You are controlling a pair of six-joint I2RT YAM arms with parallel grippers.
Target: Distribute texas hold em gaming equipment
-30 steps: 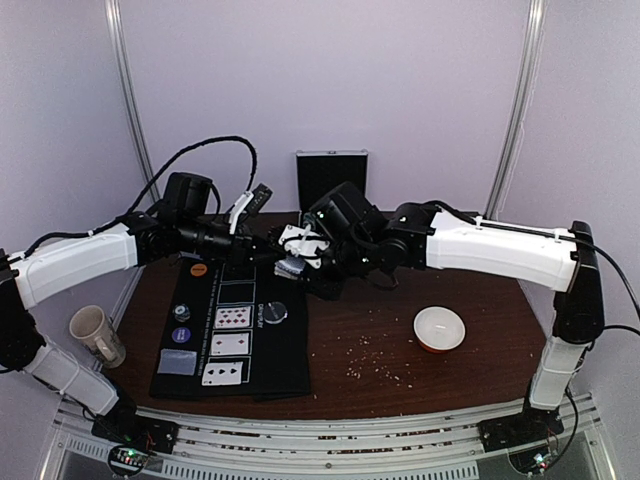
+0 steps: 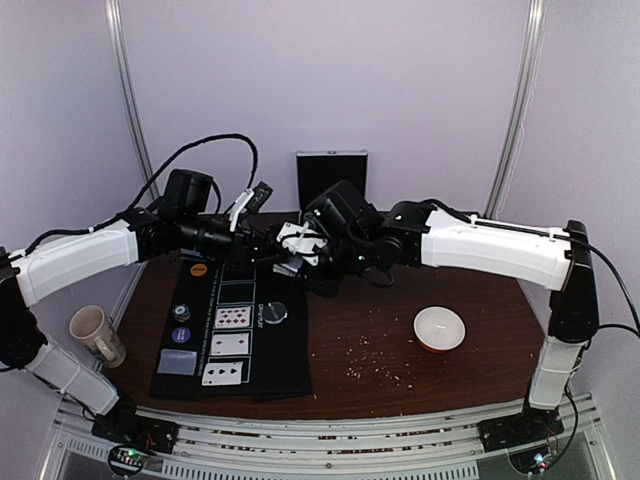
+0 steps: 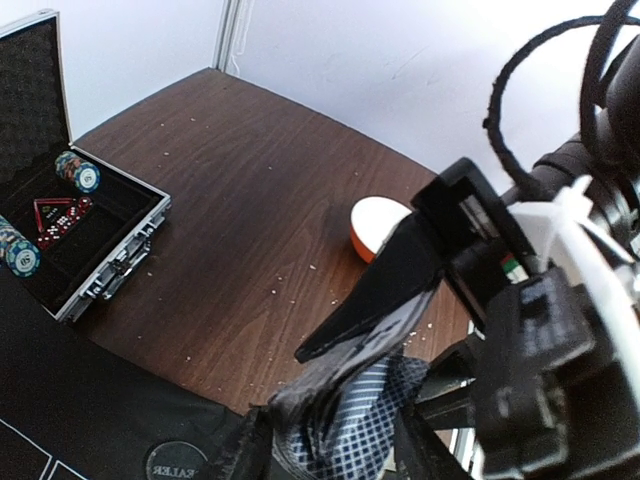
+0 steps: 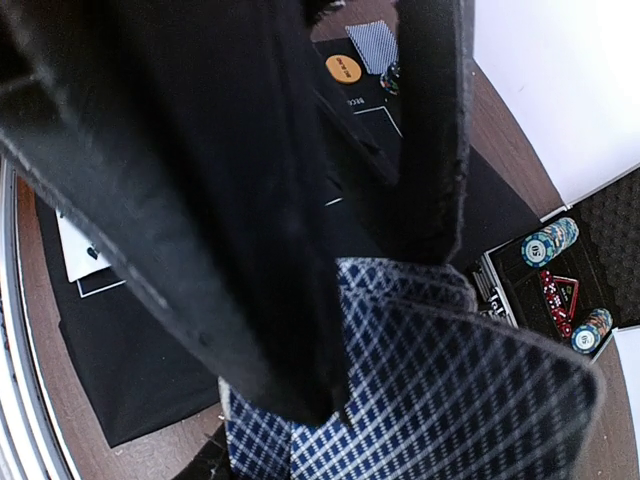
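Both grippers meet above the back of the black mat point(image 2: 285, 365). My right gripper is shut on a deck of blue-checked cards point(image 4: 450, 390), seen backs up in the right wrist view. In the left wrist view the deck point(image 3: 355, 425) stands tilted between the fingers of my left gripper, which are apart on either side of it; whether they touch it is unclear. Face-up cards point(image 2: 231, 344) lie in a column on the mat. A dealer button point(image 2: 273, 313), blue button point(image 2: 181, 335), orange button point(image 2: 198, 270), chips point(image 2: 181, 313) and face-down cards point(image 2: 178, 361) lie around them.
An open case point(image 3: 115, 250) with chip stacks point(image 3: 78, 171) and red dice point(image 3: 65, 218) stands at the back. A white bowl point(image 2: 439, 328) sits on the right, a mug point(image 2: 97, 336) at the far left. Small bits point(image 2: 375, 365) are scattered on the table.
Both arms keep nearly the same pose, close together over the mat. Only slight motion shows around the grippers, and the things on the mat are unmoved.
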